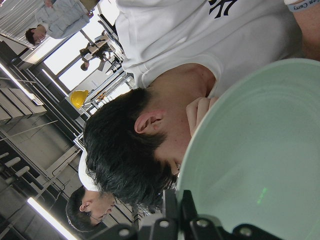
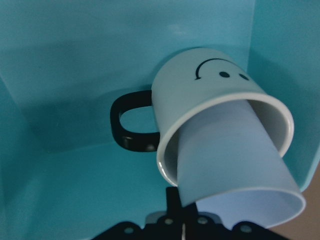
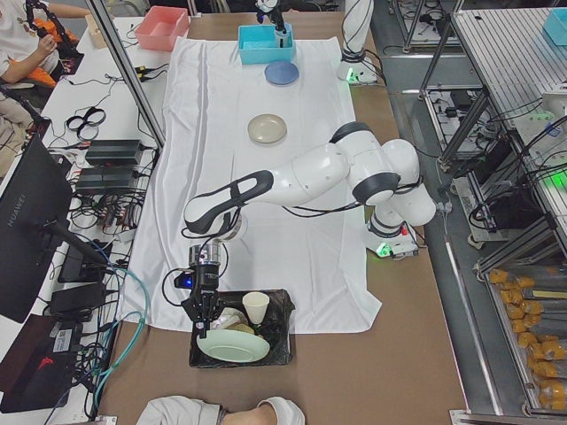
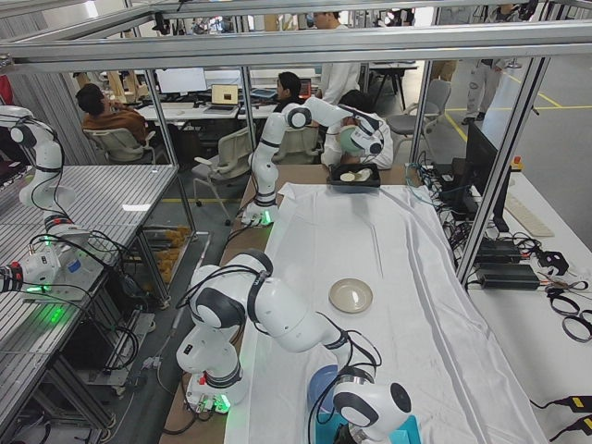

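My left gripper (image 3: 202, 319) is shut on a pale green plate (image 3: 234, 347) at its rim, above the black tray (image 3: 278, 312); the plate fills the right of the left wrist view. A white cup (image 3: 255, 305) stands in that tray. My right gripper is at the blue bin (image 2: 65, 180), its fingertips at the rim of a white cup (image 2: 230, 155) lying inside a smiley mug (image 2: 200, 75) with a black handle; whether it grips cannot be told.
A beige plate (image 3: 267, 128) and a blue plate (image 3: 281, 73) lie on the white cloth. A pink bin (image 3: 162, 27) sits on the side table. A person is close behind the black tray. The beige plate lies near the middle of the cloth.
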